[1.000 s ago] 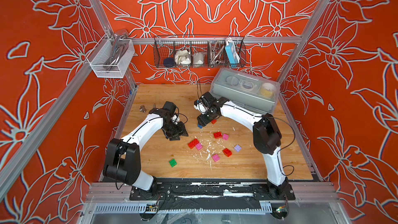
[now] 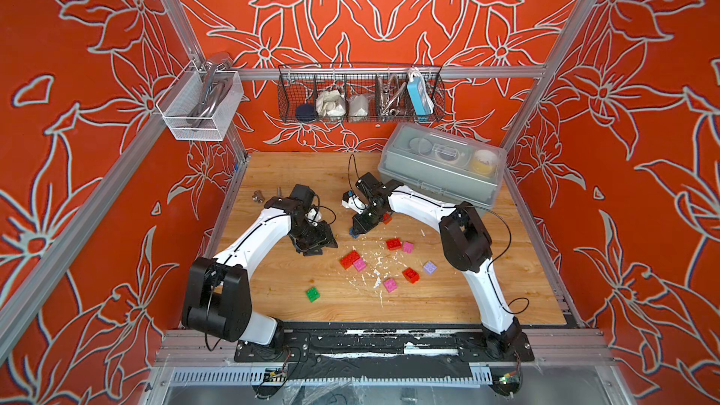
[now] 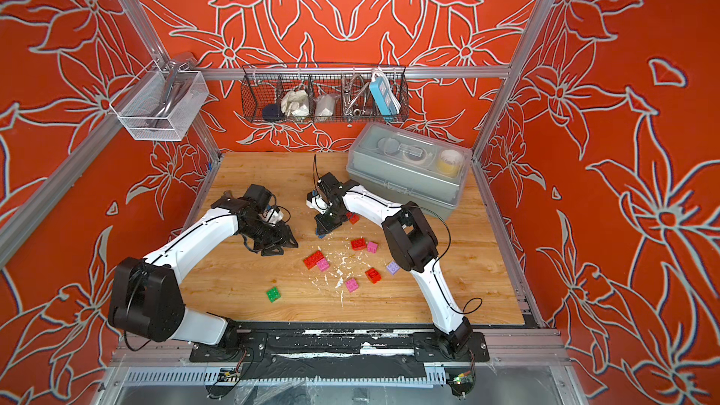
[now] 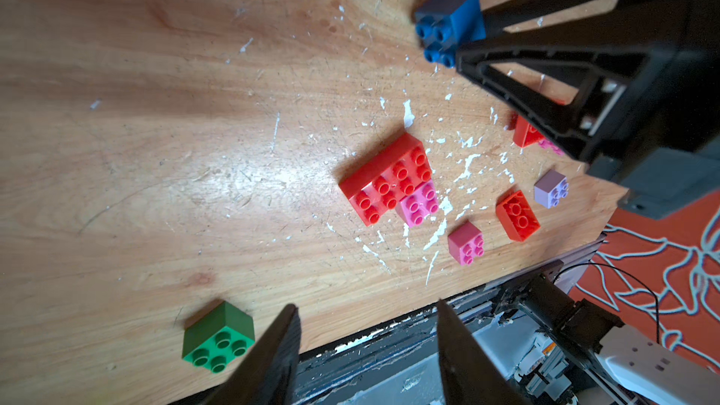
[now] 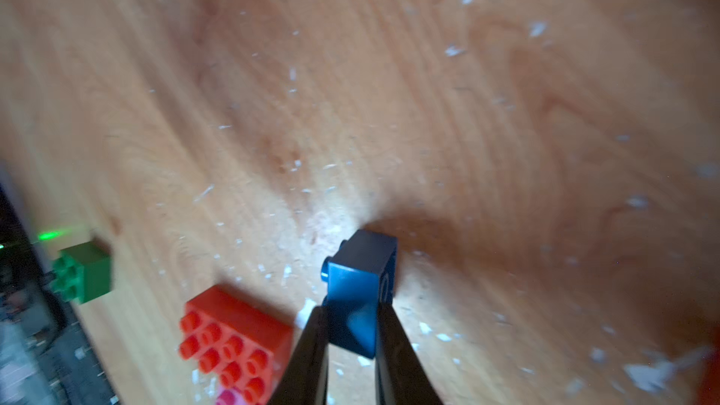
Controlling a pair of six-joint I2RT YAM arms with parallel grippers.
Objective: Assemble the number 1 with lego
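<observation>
A blue brick (image 5: 352,307) is held in my right gripper, shut on it just above the table in the middle, its studs facing sideways. My left gripper hangs over the table left of the blue brick (image 4: 442,26), open with nothing between its fingers. Below it lie a red brick (image 4: 386,176) with a pink brick (image 4: 416,202) against its side, a green brick (image 4: 213,333) near the front, and separate pink (image 4: 465,243), red (image 4: 517,217) and lilac (image 4: 551,187) bricks to the right.
A lidded plastic box (image 2: 442,165) fills the back right of the table. A wire basket (image 2: 360,93) hangs on the back wall. The back left and front left of the table are mostly clear.
The right arm has moved a little left and toward the front, carrying the blue brick. The left arm has shifted only slightly.
</observation>
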